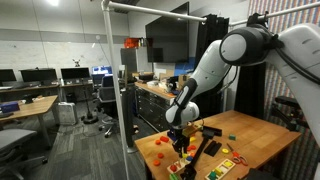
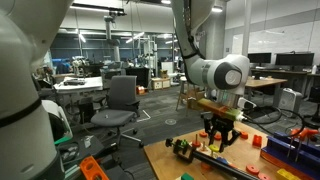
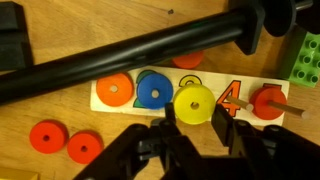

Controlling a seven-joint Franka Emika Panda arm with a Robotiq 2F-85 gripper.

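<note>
A round yellow disc (image 3: 194,103) sits between the fingertips of my gripper, which is shut on it. Below is a pale wooden number board (image 3: 212,83) with a printed 4. An orange disc (image 3: 114,90) and a blue disc (image 3: 154,90) lie on the board left of the yellow one. Toward its right end are a red disc (image 3: 267,103) and wooden pegs (image 3: 240,103). The yellow disc appears slightly larger than its neighbours; whether it touches the board I cannot tell. In exterior view 2, my gripper (image 2: 217,145) is low over the table.
A thick black bar (image 3: 130,53) crosses close beside the board. Two loose red discs (image 3: 47,136) lie at the lower left, and a green studded block (image 3: 303,58) is at the right edge. More coloured pieces are scattered on the wooden table (image 1: 255,135), whose far right is mostly clear.
</note>
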